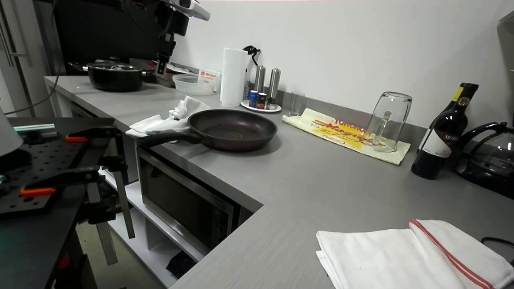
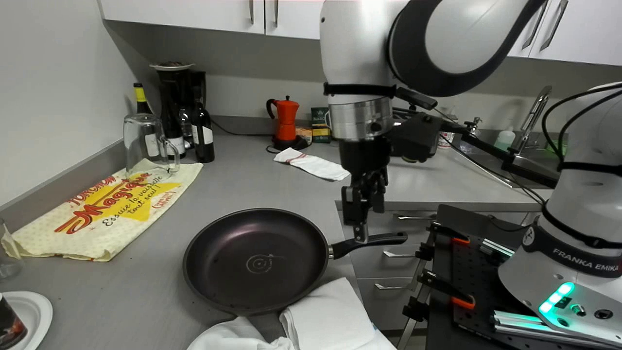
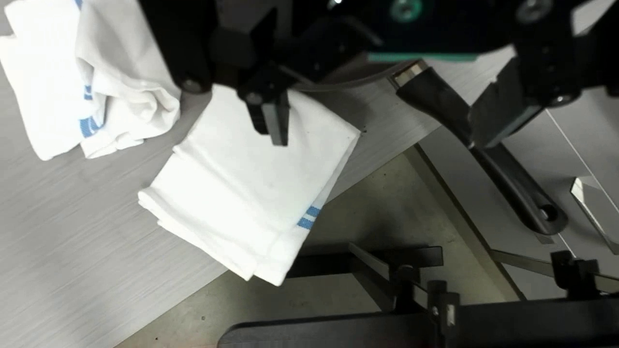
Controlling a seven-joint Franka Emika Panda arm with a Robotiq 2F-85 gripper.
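My gripper stands open in the wrist view, its two fingers [image 3: 277,123] wide apart with nothing between them. The finger on the left overlies a folded white towel with blue stripes [image 3: 249,185]; the one on the right overlies the black handle [image 3: 510,174]. The dark frying pan [image 2: 256,262] rests on the counter, its handle reaching past the front edge. In exterior view 2 the gripper appears in front of the handle's inner end; in exterior view 1 it hangs high, apart from the pan [image 1: 236,129]. Most of the pan's bowl is hidden in the wrist view.
A crumpled white towel [image 3: 125,93] lies beside the folded one. An upturned glass mug [image 2: 146,143] stands on a yellow cloth [image 2: 111,213] along the wall, with wine bottles [image 2: 202,131] behind. Clamps [image 1: 72,178] line the robot's table. Counter between pan and bottles is clear.
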